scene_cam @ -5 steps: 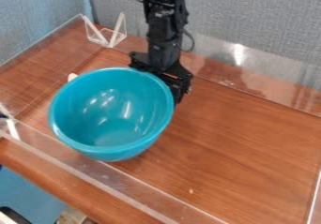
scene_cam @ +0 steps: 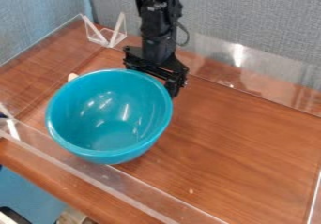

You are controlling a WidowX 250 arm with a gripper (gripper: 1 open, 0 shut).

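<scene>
A turquoise bowl (scene_cam: 107,125) fills the left middle of the wooden table, its open top tilted toward the camera. My black arm comes down from the top, with the gripper (scene_cam: 164,78) at the bowl's back right rim. The fingertips are partly hidden at the bowl, so whether they are open or shut on the rim cannot be made out.
A clear plastic object (scene_cam: 105,33) stands at the back left. A small pale item peeks out left of the bowl. Clear plastic edging runs along the front left and back. The right half of the table (scene_cam: 245,153) is bare.
The bowl has shifted very slightly, and the gripper at its rim has barely moved.
</scene>
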